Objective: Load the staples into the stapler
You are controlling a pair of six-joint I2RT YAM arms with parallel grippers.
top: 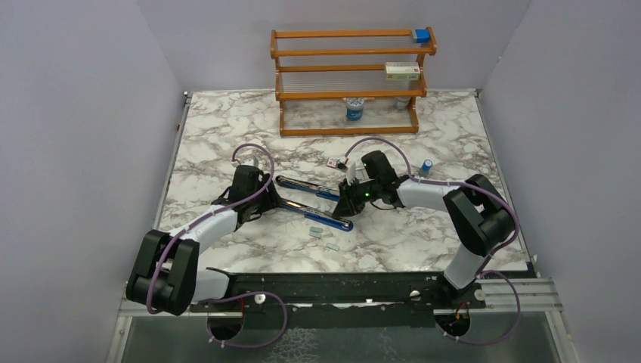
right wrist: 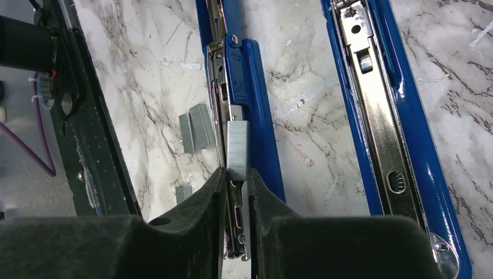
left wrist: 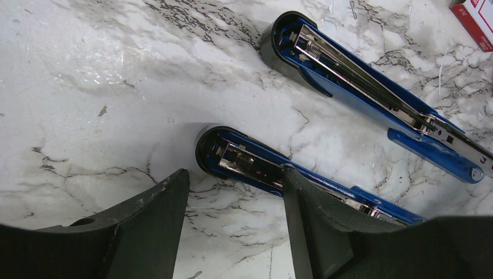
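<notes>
Two blue staplers lie opened out flat, roughly parallel. Across the middle is the front stapler (top: 312, 215), and behind it the rear stapler (top: 302, 184). In the right wrist view my right gripper is shut on a grey staple strip (right wrist: 238, 148), which sits over the front stapler's metal channel; whether it rests inside the channel cannot be told. My left gripper is part open around the cap end of the front stapler (left wrist: 250, 165). Its right finger (left wrist: 296, 200) overlaps the stapler's body, while the left finger stands clear of it.
Loose staple strips (right wrist: 197, 129) lie on the marble beside the front stapler. A red and white box (left wrist: 477, 20) is behind the rear stapler. A blue-capped bottle (top: 426, 165) stands behind the right arm, and a wooden shelf (top: 348, 131) is at the back.
</notes>
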